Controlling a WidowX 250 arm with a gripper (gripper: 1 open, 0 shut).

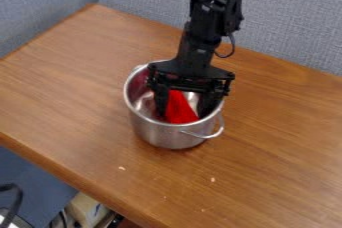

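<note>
A metal pot (167, 132) with a wire handle stands on the wooden table. Inside it lies a red object (178, 109). My black gripper (189, 92) is down at the pot's mouth, over and around the red object's upper part. Whether its fingers hold it is hidden.
The wooden table (267, 152) is clear on both sides of the pot. Grey padded walls rise at the back and left. Some cables and objects lie off the table at the lower left.
</note>
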